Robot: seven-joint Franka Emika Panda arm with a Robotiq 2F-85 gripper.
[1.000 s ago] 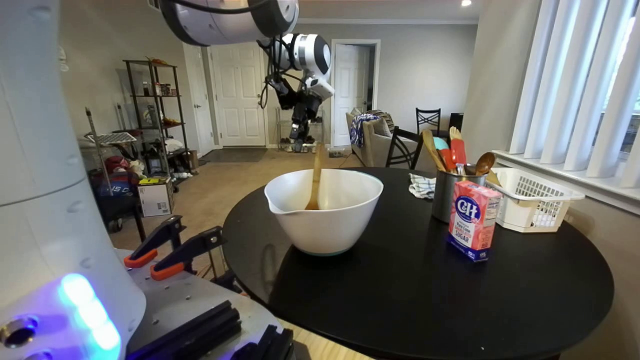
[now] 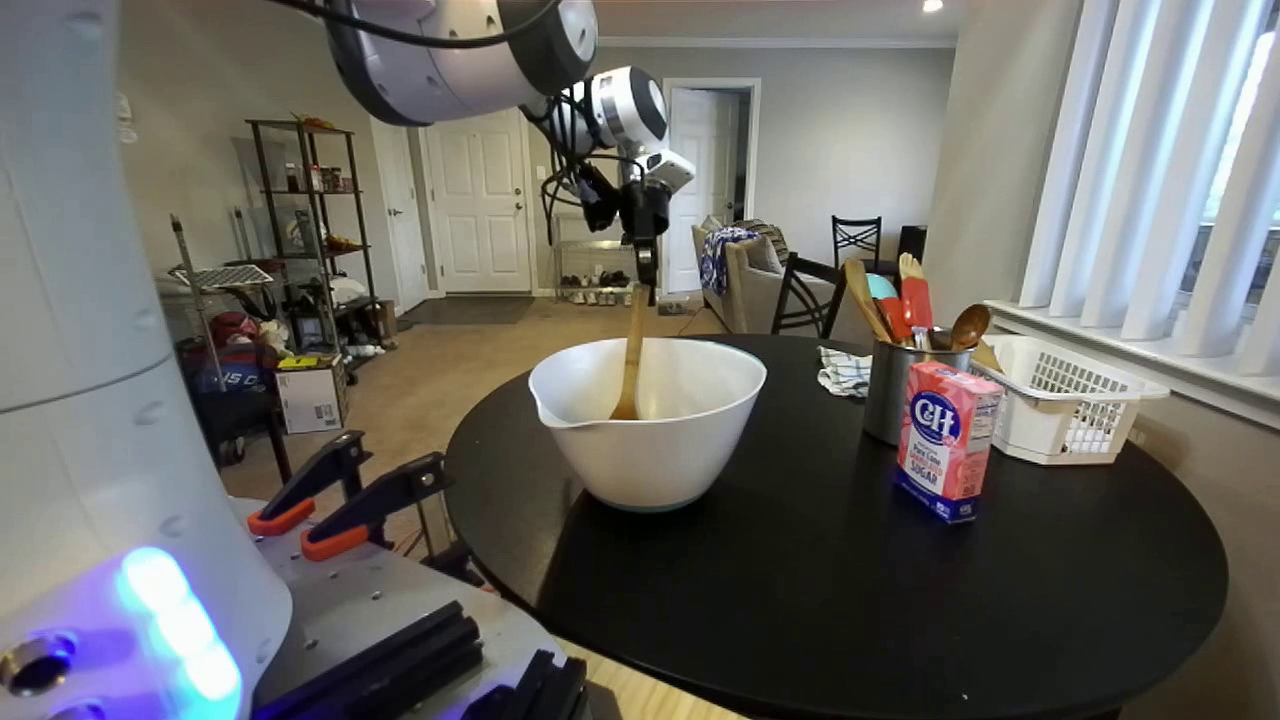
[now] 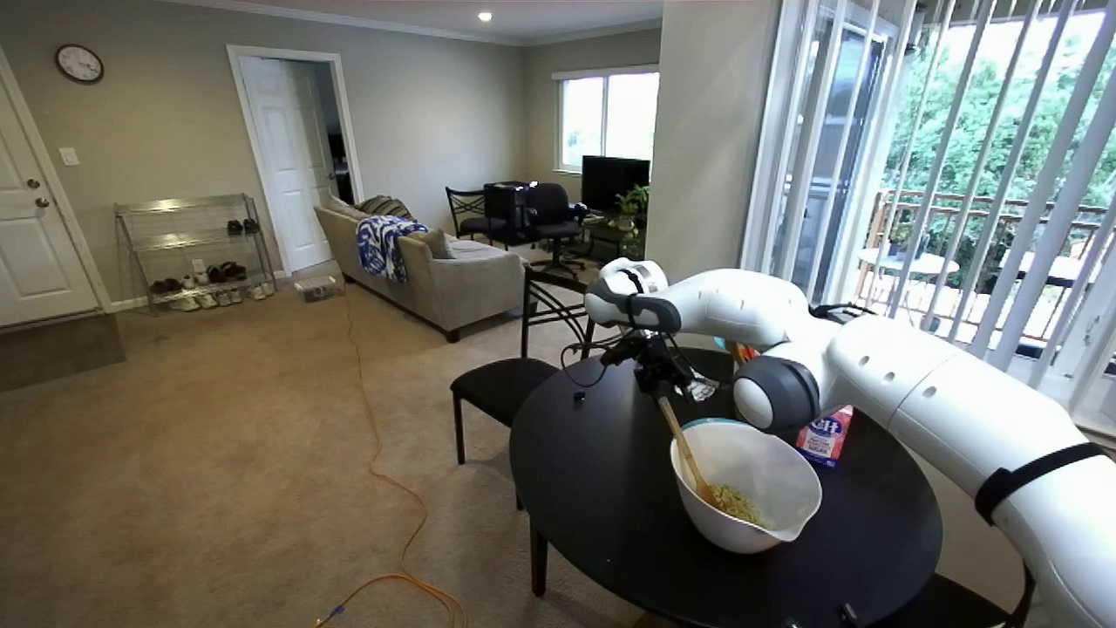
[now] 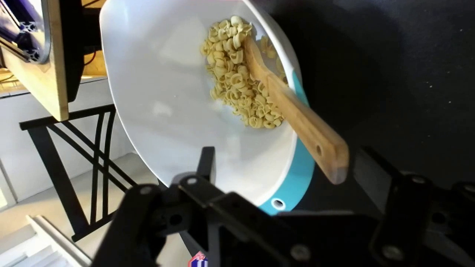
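Observation:
A wooden spoon (image 4: 302, 118) leans in a white mixing bowl (image 2: 654, 462), its head among pale shell pasta (image 4: 231, 73) and its handle rising past the rim. Above the handle's upper end is my gripper, open. In the wrist view its fingers stand far apart, with the handle's tip in the span between them, closer to the right-hand finger (image 4: 374, 178). No contact with the handle shows there. From exterior view 1 the gripper points down with its fingertips at about the handle's top; whether they overlap it in depth is hard to tell.
On the right of the black table (image 2: 840, 600) stand a pink sugar box (image 2: 945, 442), a metal utensil holder (image 2: 888, 390), a white basket (image 2: 1068, 408) and a striped cloth (image 2: 845, 372). The table's front is clear.
My gripper has shifted right in exterior view 1 and turned from a slant to nearly vertical, coming over the spoon handle. Bowl and spoon have stayed put.

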